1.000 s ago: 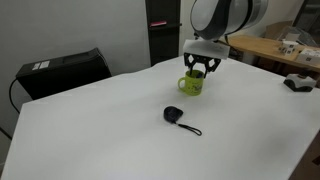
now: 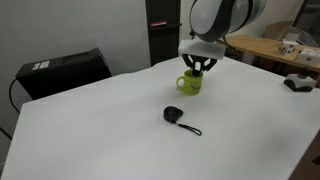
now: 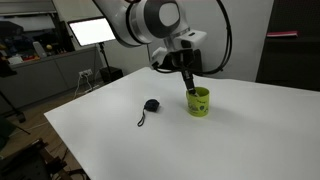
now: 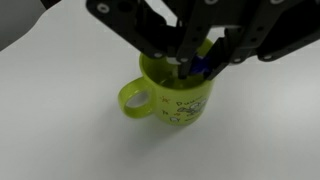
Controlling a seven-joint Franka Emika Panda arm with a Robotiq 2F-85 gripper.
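A lime-green mug (image 2: 190, 83) with a printed front stands upright on the white table. My gripper points down into its mouth, and its fingers (image 3: 190, 88) reach the opening near the rim. In the wrist view, a small dark blue object (image 4: 202, 66) shows between the fingertips, inside the mug's mouth. The fingers look shut on it, though its full shape is hidden by the fingers and the mug. The mug's handle (image 4: 132, 99) sticks out to the left in the wrist view.
A small black item with a strap (image 2: 173, 114) lies on the table in front of the mug. A black case (image 2: 62, 74) sits at the back left, and a wooden surface (image 2: 262, 47) at the back right. Wide stretches of white table are clear.
The gripper's fingers have shifted slightly left over the mug's mouth. The mug and the black item stay where they were.
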